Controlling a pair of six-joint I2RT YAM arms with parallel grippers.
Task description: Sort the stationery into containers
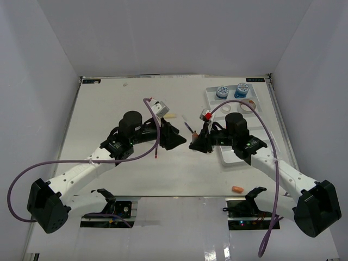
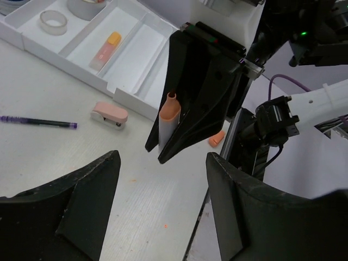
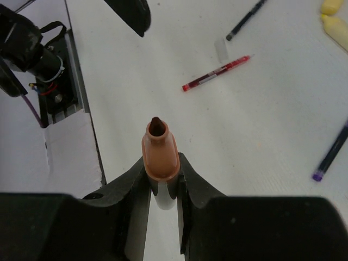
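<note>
My right gripper is shut on an orange-topped, pale-bodied highlighter, held upright, seen close in the right wrist view. My left gripper stands open to its left, nothing between its fingers. In the left wrist view a purple pen and a pink stapler lie on the table. The right wrist view shows a red pen, a dark pen, a blue pen and yellow items.
The white sectioned container at the right holds tape rolls and a capped highlighter. An orange block lies near the front edge. The table's left side is mostly clear.
</note>
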